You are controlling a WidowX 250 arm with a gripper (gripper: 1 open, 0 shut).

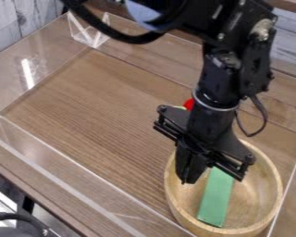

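Observation:
My black gripper [188, 171] hangs over the left part of a round tan bowl [257, 213] at the lower right, its fingertips pointing down into it. It looks shut, with nothing visible between the fingers. A green rectangular block [216, 197] lies inside the bowl, to the right of the fingertips. A small red object [189, 104] is mostly hidden behind the arm.
The wooden table [77, 120] is clear on the left and middle. A clear acrylic piece [89, 28] stands at the back left edge. Cables run along the lower left corner.

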